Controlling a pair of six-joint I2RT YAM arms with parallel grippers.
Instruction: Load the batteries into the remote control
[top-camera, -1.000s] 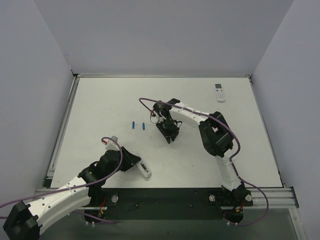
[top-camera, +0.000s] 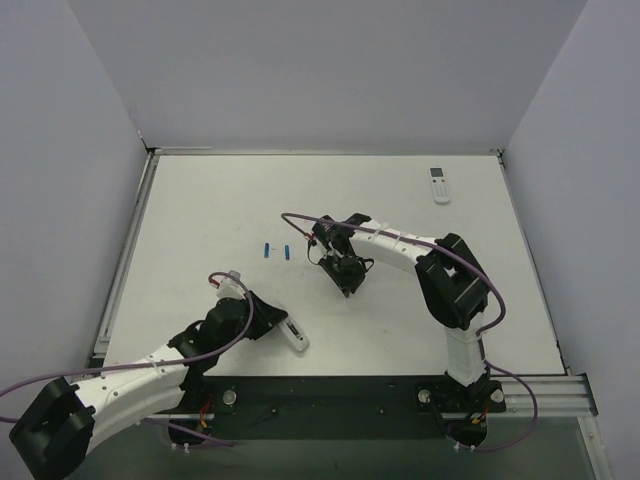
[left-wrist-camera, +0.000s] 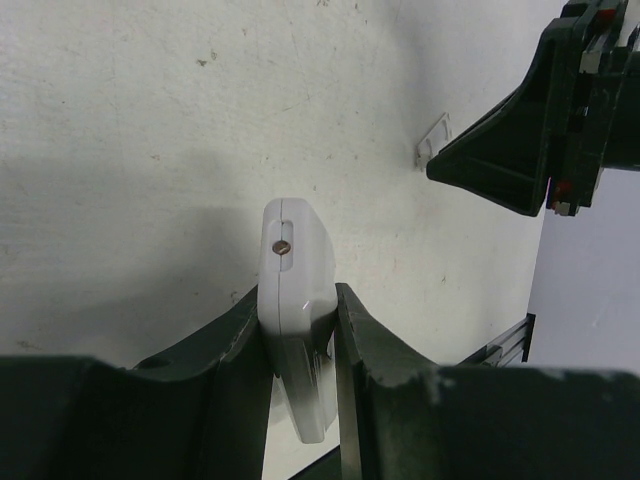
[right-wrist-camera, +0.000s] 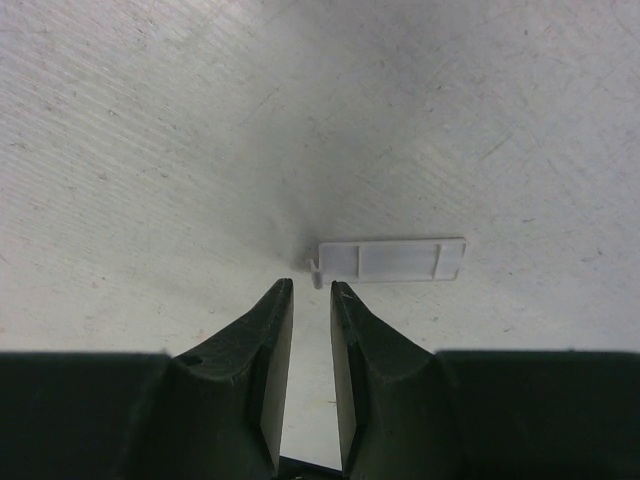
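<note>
My left gripper is shut on the white remote control (left-wrist-camera: 298, 245), whose end with a small screw faces the left wrist view. From above, the remote (top-camera: 294, 335) points down and right near the table's front edge. A pale, shallow ribbed piece, seemingly the battery cover (right-wrist-camera: 410, 260), lies just beyond the fingertips of my right gripper. Those fingers stand slightly apart; bare table shows between them and neither touches the piece. In the left wrist view the cover (left-wrist-camera: 434, 140) appears beside the right gripper's tip. Two blue batteries (top-camera: 267, 250) (top-camera: 287, 252) lie left of the right gripper.
A second white remote-like object (top-camera: 439, 185) lies at the far right back. Free room spreads over the table's left back and right front. Grey walls (top-camera: 70, 200) flank the white table (top-camera: 200, 200).
Over the last second my right gripper shifted a little right and toward the front. My left gripper, with the remote, has moved slightly to the right.
</note>
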